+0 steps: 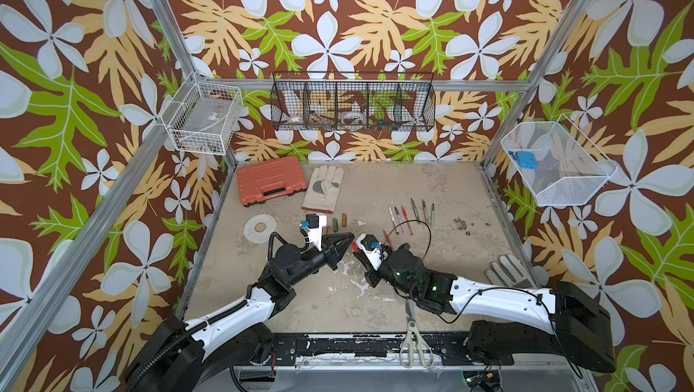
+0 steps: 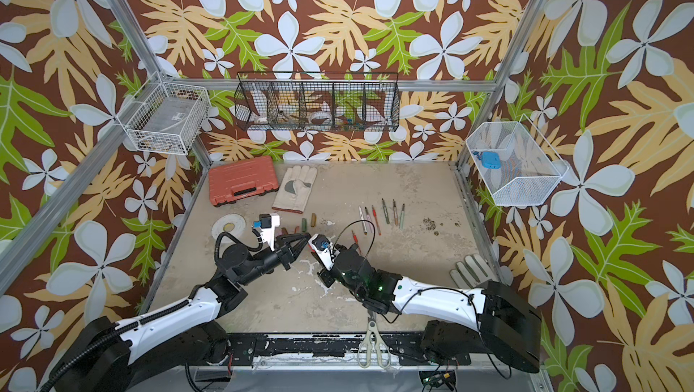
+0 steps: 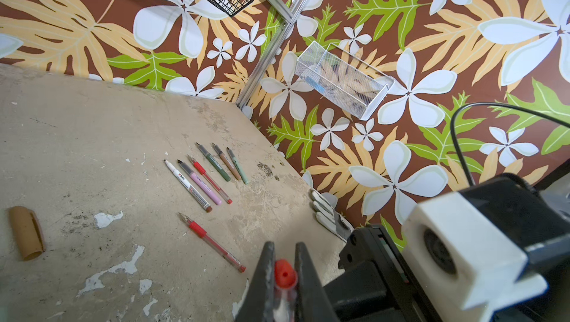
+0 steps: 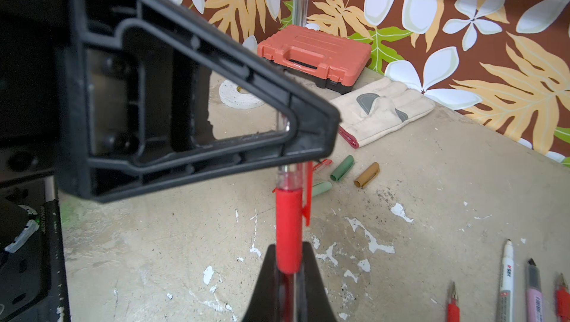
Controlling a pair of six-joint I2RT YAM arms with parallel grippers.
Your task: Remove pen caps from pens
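A red pen stands between both grippers, its red grip [image 4: 289, 230] and red clip showing in the right wrist view. My left gripper is shut around the pen's capped end; the cap's red top [image 3: 285, 275] shows between its fingers. Below it, my right gripper is shut on the pen body. The left gripper's frame hides part of the cap. Another red pen [image 3: 212, 241] lies apart on the table. Behind it are a white pen [image 3: 188, 185], a pink pen [image 3: 200, 181], a second loose red pen [image 3: 209, 179] and several darker pens [image 3: 212, 161], tips exposed.
Loose caps lie left of centre: a green cap [image 4: 342, 168], a brown cap [image 4: 367, 174] and a pale green cap [image 4: 321, 189]. A red case [image 1: 271, 181], a glove [image 1: 323, 189] and a white disc [image 1: 259, 228] sit behind. Scissors [image 1: 416, 348] rest at the front edge.
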